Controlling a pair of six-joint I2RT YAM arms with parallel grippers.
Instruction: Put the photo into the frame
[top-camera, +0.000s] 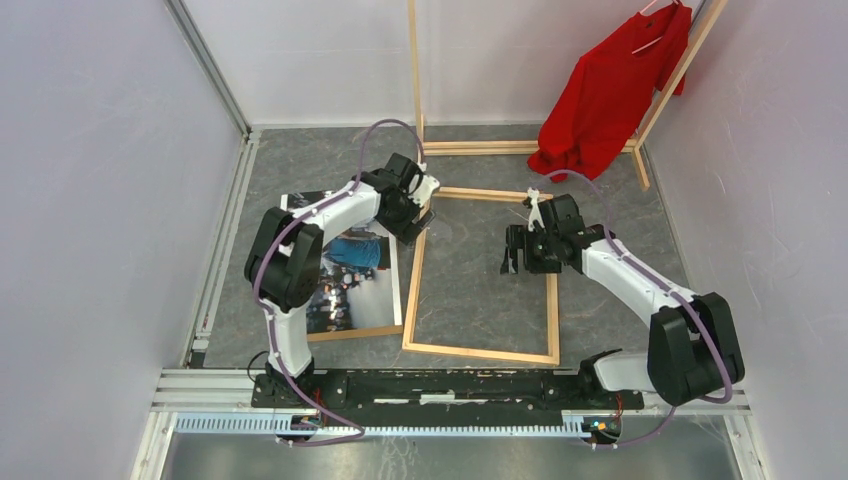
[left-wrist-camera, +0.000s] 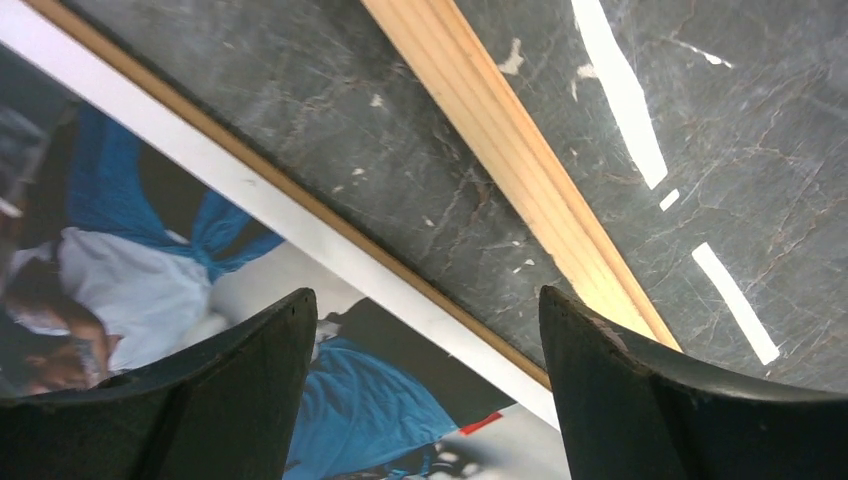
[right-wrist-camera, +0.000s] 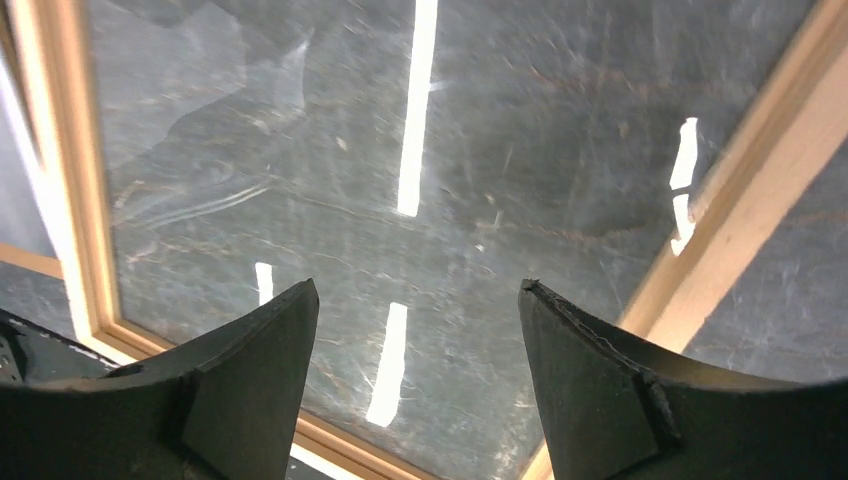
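Note:
The photo (top-camera: 368, 297), a crowd scene with a white border and a light wooden edge, lies flat on the left, partly under my left arm. To its right is the empty wooden frame (top-camera: 480, 351), flat on the grey floor. My left gripper hovers over the strip between photo and frame, its fingers apart, nothing between them. In the left wrist view the photo's white border (left-wrist-camera: 330, 245) and the frame's left bar (left-wrist-camera: 510, 150) run diagonally. Inside the frame's right side, my right gripper is open and empty above the floor.
A red shirt (top-camera: 615, 90) hangs on a wooden rack (top-camera: 480, 147) at the back right. Bright streaks (right-wrist-camera: 415, 110) show within the frame in the right wrist view. Floor beyond the frame's right bar (right-wrist-camera: 740, 190) is clear.

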